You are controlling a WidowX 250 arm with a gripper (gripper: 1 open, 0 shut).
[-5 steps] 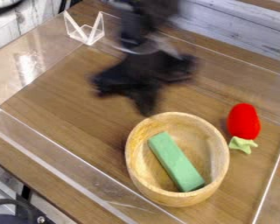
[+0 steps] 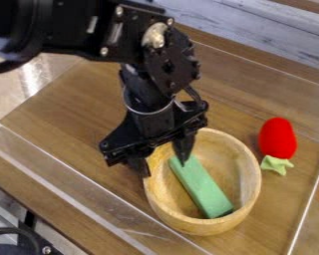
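A wooden bowl [image 2: 238, 217] sits at the lower right of the wooden surface, with a green block [image 2: 202, 187] lying inside it. My black gripper [image 2: 161, 161] reaches down over the bowl's upper-left rim, close to the upper end of the block. Its fingers are partly spread; whether anything is between them is hard to see.
A red object [image 2: 279, 137] with a pale green top [image 2: 275, 163] lies just right of the bowl. The wooden surface [image 2: 63, 115] is clear to the left. A pale wall or board runs along the back right.
The gripper has come down from the back of the surface to the bowl's upper-left rim. The bowl, block and red object look unmoved.
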